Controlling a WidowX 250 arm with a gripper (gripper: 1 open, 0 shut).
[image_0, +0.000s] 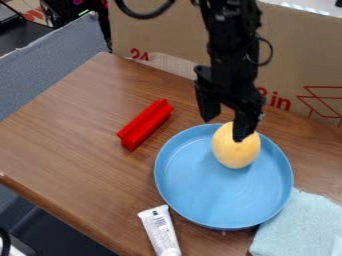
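Note:
My black gripper (227, 117) hangs over the back of a blue plate (207, 197), its fingers open, one at the left and one coming down to the upper edge of a round yellow object (235, 152) on the plate. Part of that object's top is hidden behind the finger.
A red bar (144, 124) lies left of the plate. A white tube (159, 231) is at the front, a pale cloth (301, 230) at the front right. Cardboard (301, 70) stands behind. The left of the wooden table (67, 140) is clear.

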